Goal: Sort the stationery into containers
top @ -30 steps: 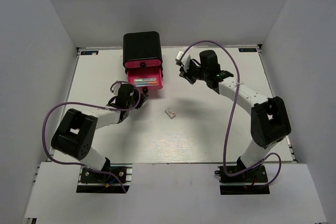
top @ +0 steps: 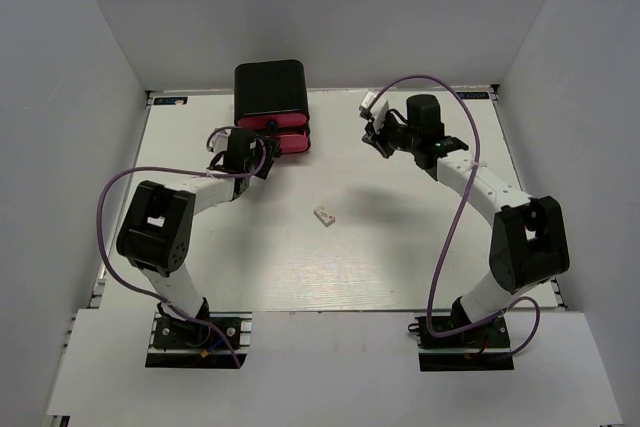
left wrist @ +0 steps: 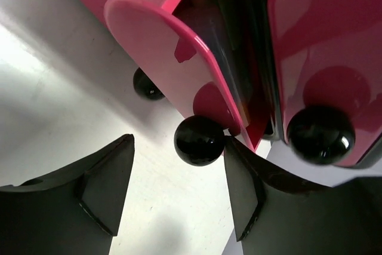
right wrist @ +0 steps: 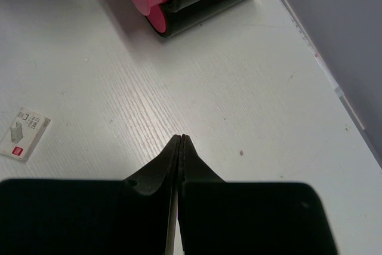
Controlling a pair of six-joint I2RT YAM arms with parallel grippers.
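A black cabinet (top: pixel 270 85) with pink drawer fronts stands at the back left. Its lower drawer (top: pixel 292 143) sticks out a little; in the left wrist view the pink drawer front (left wrist: pixel 161 52) carries a round black knob (left wrist: pixel 199 140). My left gripper is open at this knob, the right-hand fingertip against or very near it. On the table lies a small white box (top: pixel 324 216) with printing, also visible in the right wrist view as a white box (right wrist: pixel 24 134). My right gripper is shut, nothing between its fingers, above bare table.
Another drawer's knob (left wrist: pixel 321 135) is close to the right side of my left gripper. Bare white table (top: pixel 400 257) spreads across the middle and right. Grey walls stand around the table.
The lower drawer has slid back into the cabinet, covering most of its contents from above. My left gripper moved toward the cabinet with it. The right arm shifted right. The white box stayed put.
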